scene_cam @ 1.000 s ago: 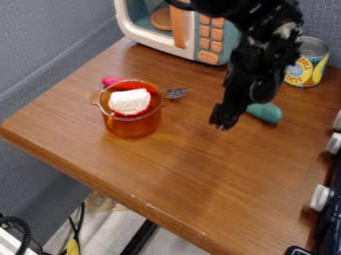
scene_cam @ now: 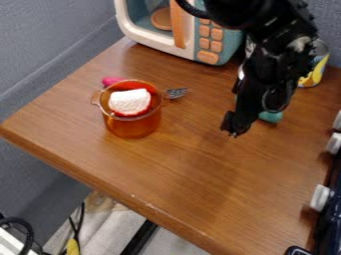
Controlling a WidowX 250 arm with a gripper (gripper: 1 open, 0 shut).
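The black gripper hangs over the right-middle of the wooden table, pointing down, to the right of an orange-red pot. The pot holds a white item. Whether the fingers are open or shut is hard to make out. Behind the gripper a teal object lies partly hidden. A silver fork lies beside the pot, and a pink object sits behind it.
A toy microwave stands at the back. A can is at the back right, partly behind the arm. A dark appliance with white knobs lines the right edge. The front table is clear.
Over the last second the arm has moved right, now covering more of the can and the teal object. The pot and fork have stayed put.
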